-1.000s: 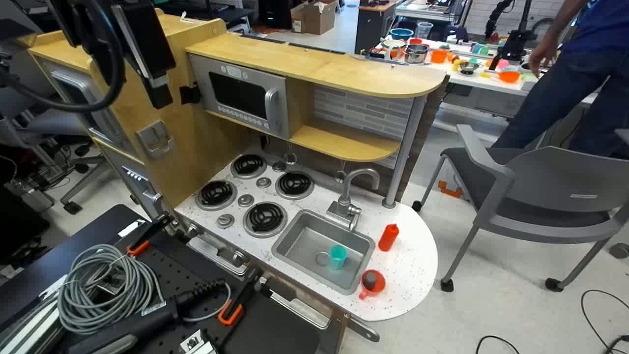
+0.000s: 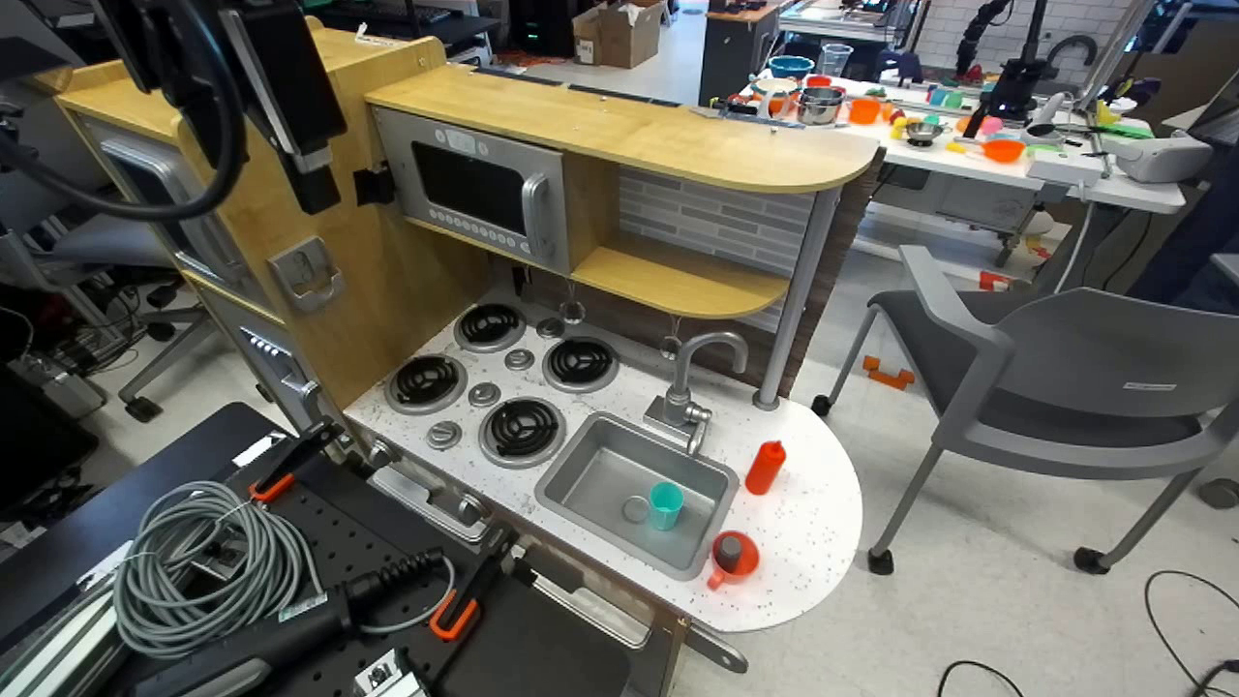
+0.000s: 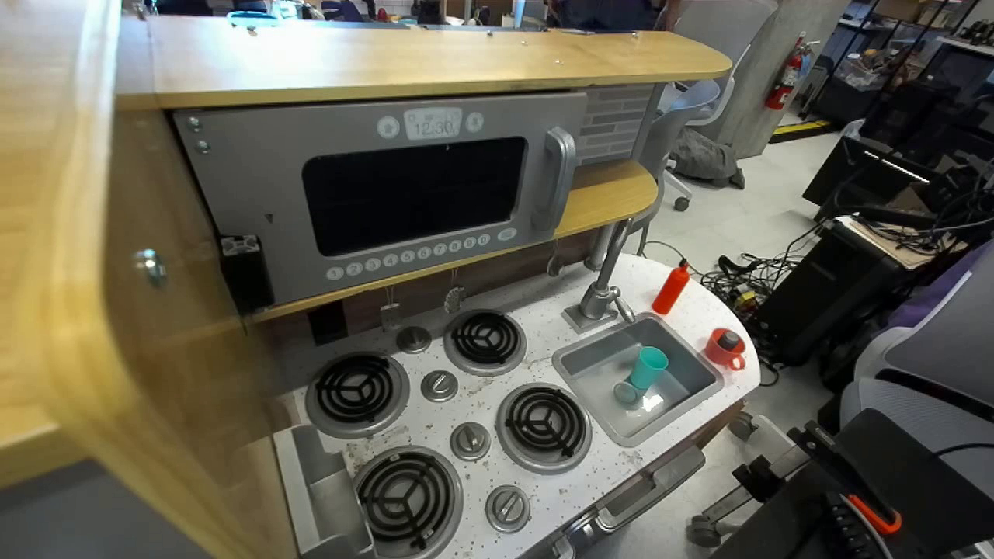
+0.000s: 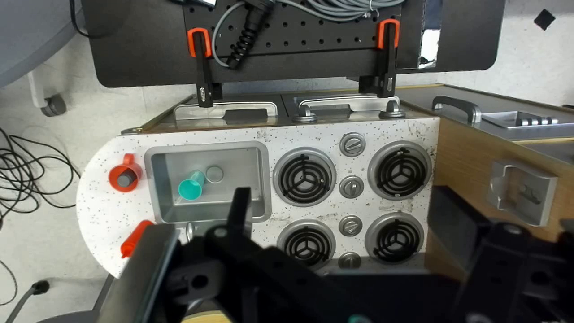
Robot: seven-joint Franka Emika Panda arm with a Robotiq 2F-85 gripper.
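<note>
High above the toy kitchen counter, my gripper stands open in the wrist view, its dark fingers wide apart with no object held between them. Part of the arm hangs at the upper left of exterior view 1. A teal cup is inside the grey sink, tilted in the wrist view. On the rounded counter end sit a red mug with a dark grey thing inside it and, apart from it, a red bottle, upright.
Beside the sink are several black stove burners and knobs. A faucet rises behind the basin. The microwave and wooden shelf overhang the counter's back. A black cart with coiled cable borders the front.
The person standing by the far table in exterior view 1 has mostly moved out of view on the right. The arm and the kitchen objects look unmoved.
</note>
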